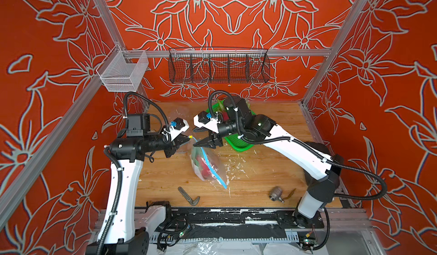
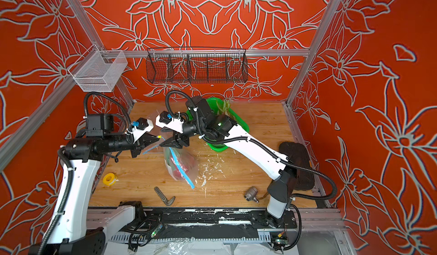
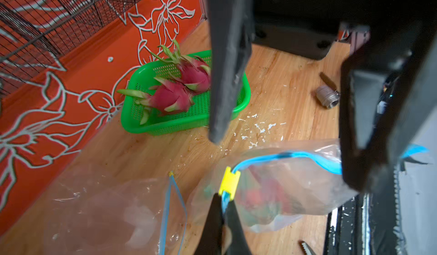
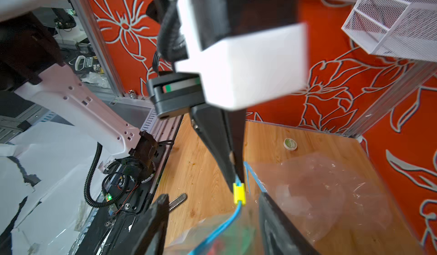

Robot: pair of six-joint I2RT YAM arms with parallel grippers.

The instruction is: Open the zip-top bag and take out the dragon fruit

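Note:
The clear zip bag (image 1: 207,164), with blue strip and dragon fruit showing through, hangs from its zipper end. My left gripper is shut on that end at the yellow slider (image 3: 229,182), seen clearly in both wrist views. My right gripper stands open beside the slider, the blue strip running between its fingers without visible grip; in the top left view it is just right of the left one, above the bag.
A green basket (image 3: 182,123) with dragon fruits sits at the back. An empty clear bag (image 3: 113,214) lies at the left. A wrench (image 1: 189,196) and metal fitting (image 1: 275,193) lie near the front edge; wire baskets (image 1: 218,68) hang behind.

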